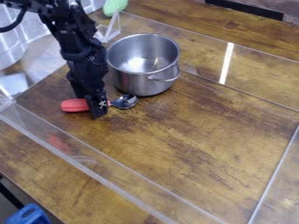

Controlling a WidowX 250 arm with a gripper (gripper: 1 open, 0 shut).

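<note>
The black gripper [96,102] is lowered over a spoon with a red handle [73,105] and a metal bowl end [124,101], lying on the wooden table. Its fingertips are at the handle; whether they are closed on it cannot be told. A steel pot [143,59] stands just behind and right of the gripper, with a side handle toward the front right.
Clear plastic walls border the wooden surface [211,149], which is bare on the right. A green object [114,5] sits at the back left, and a blue object [33,215] at the front left corner.
</note>
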